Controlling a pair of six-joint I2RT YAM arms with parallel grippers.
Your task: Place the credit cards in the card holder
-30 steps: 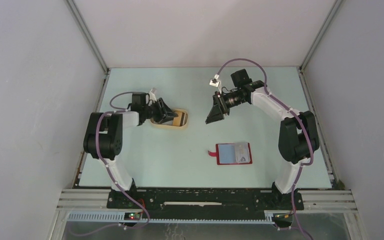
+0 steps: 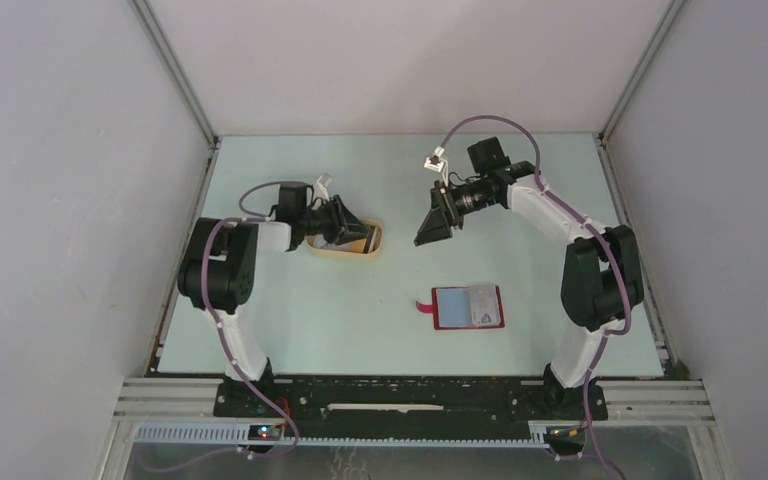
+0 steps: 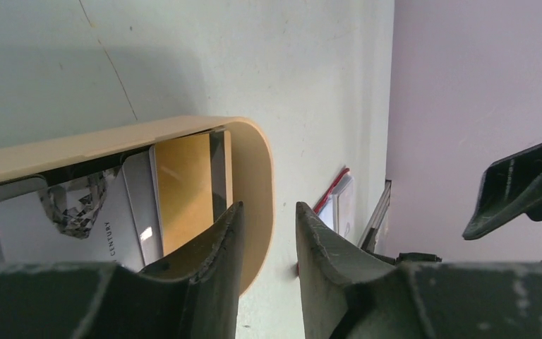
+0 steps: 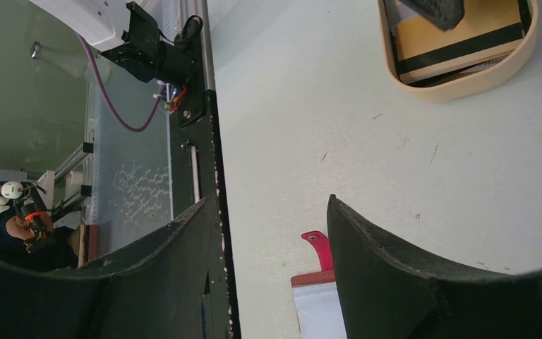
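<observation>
An oval beige box (image 3: 250, 162) holds grey and silver cards (image 3: 77, 226) and a tan card (image 3: 183, 183) lying overlapped, faces up. My left gripper (image 2: 345, 230) is over this box, its fingers apart at the box's right end, with nothing seen held between them. My right gripper (image 2: 434, 228) stands open in the air right of the box, nothing between its fingers. The red card holder (image 2: 467, 307), with light blue and clear sleeves and a pink strap (image 4: 319, 246), lies open on the lower right of the table.
The table (image 2: 380, 330) is clear between the box and the front edge and behind both arms. Walls border it at back and sides.
My left gripper and the box have moved slightly right since a second ago. My right gripper has shifted slightly right. The card holder is unchanged.
</observation>
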